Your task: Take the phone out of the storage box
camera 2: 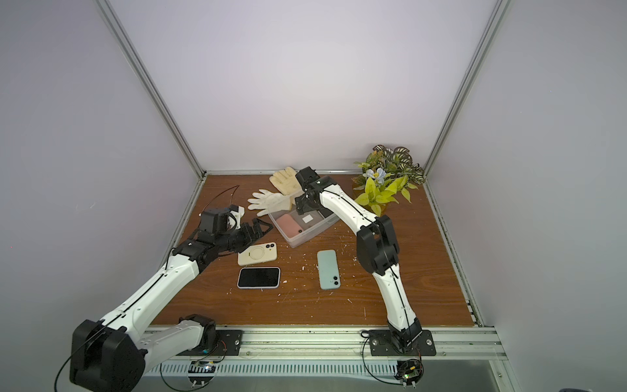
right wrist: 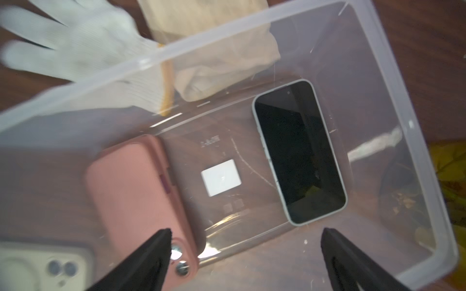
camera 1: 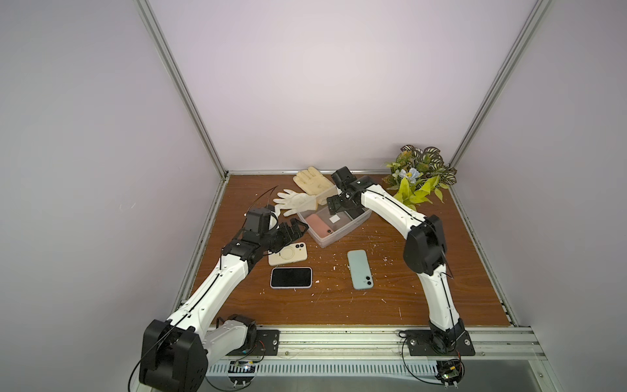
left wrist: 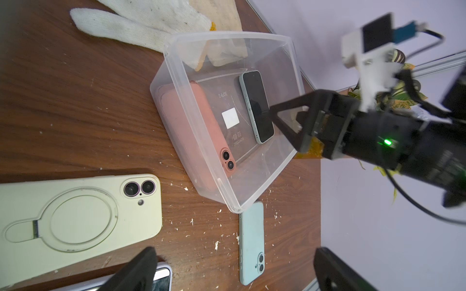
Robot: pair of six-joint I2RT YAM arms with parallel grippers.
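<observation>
The clear storage box [left wrist: 233, 196] holds two phones: a pink one [right wrist: 133, 194] at its left end, back camera up, and a black-screened one [right wrist: 301, 150] lying screen up at its right end. My right gripper is open above the box, with both phones below it and nothing between its fingers. In the top left view the right arm partly covers the black-screened phone [camera 1: 354, 212]. Left of the box, my open left gripper [camera 1: 295, 230] hangs above the table, empty. Outside the box lie a cream phone [left wrist: 77, 218], a teal phone [camera 1: 360, 269] and a lavender-edged phone [camera 1: 291, 277].
Two work gloves [camera 1: 297, 201] lie against the box's back left side. A leafy plant in a vase [camera 2: 388, 179] stands at the back right. White scraps dot the wood between the phones. The table's right side [camera 1: 457, 287] is bare.
</observation>
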